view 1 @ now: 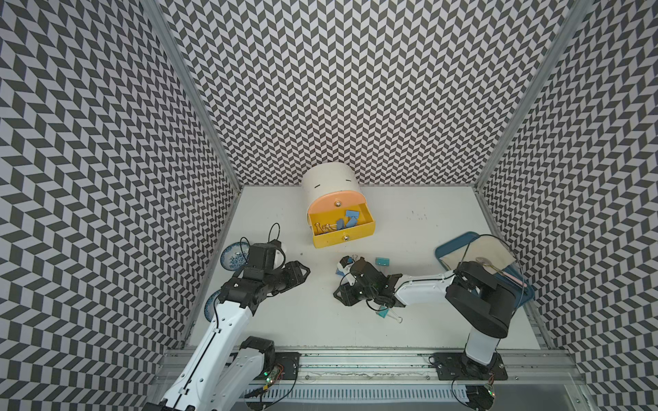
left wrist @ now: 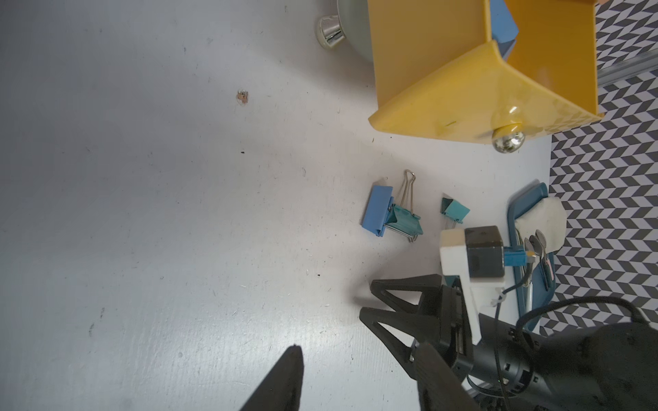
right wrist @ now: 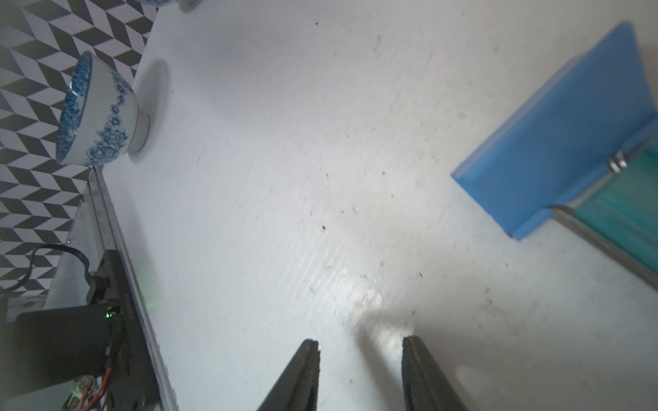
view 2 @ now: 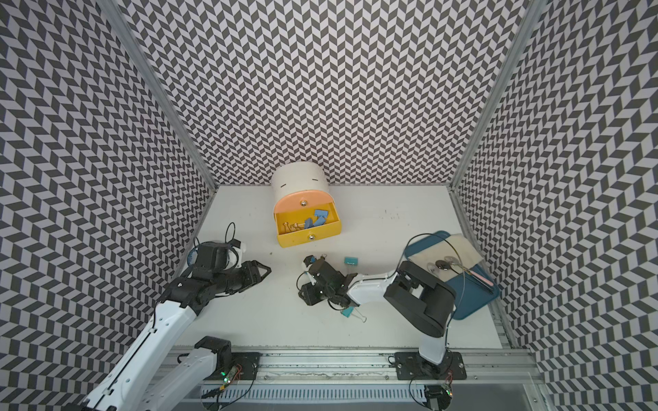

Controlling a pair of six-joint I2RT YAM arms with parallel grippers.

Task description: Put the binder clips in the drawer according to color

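The yellow drawer [view 1: 325, 241] stands pulled out of the white cabinet [view 1: 330, 176]. Gold-toned clips [view 1: 320, 227] lie in its left part and blue clips [view 1: 352, 214] in its right. On the table a blue binder clip [left wrist: 377, 210] touches a teal one [left wrist: 404, 221]; another teal clip [left wrist: 455, 210] lies apart. One more teal clip [view 1: 382, 312] is partly hidden beneath the right arm. My left gripper is open and empty above bare table, left of the clips. My right gripper, also open and empty, hangs beside the blue-teal pair.
Blue-patterned bowls [view 1: 233, 257] are at the left edge, close to the left arm. On the right, a blue tray [view 1: 449, 245] holds a cloth and cutlery. Bare table lies between the two grippers, whose arms face each other.
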